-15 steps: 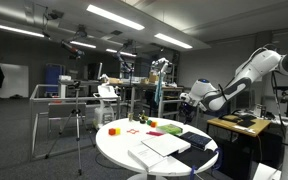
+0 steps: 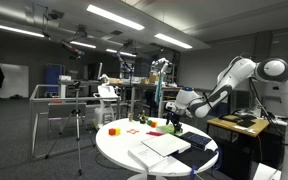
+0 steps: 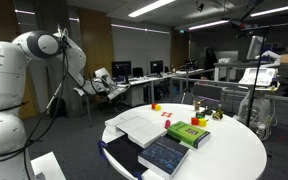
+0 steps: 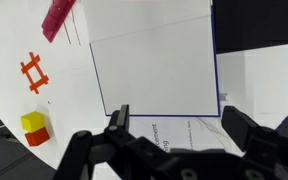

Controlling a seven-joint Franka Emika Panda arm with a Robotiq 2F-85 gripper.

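My gripper stands open in the wrist view, its two dark fingers wide apart and nothing between them. Below it lies a large white panel with a dark edge (image 4: 159, 75), part of the white folded board or case (image 3: 144, 125) on the round white table (image 3: 239, 150). In the first exterior view the arm reaches in from the right, over the table, but the fingers are too small to make out. A dark flat box (image 3: 162, 157) and a green box (image 3: 187, 136) lie beside the white case.
A yellow block (image 4: 32, 121) and a red block (image 4: 37, 138) sit near the table's edge. An orange grid-shaped piece (image 4: 34, 72) and a dark pink object (image 4: 57, 18) lie left of the panel. A tripod (image 2: 78, 115) stands off the table.
In the first exterior view the arm has swung left and stretched farther over the table. The objects on the table look unmoved.
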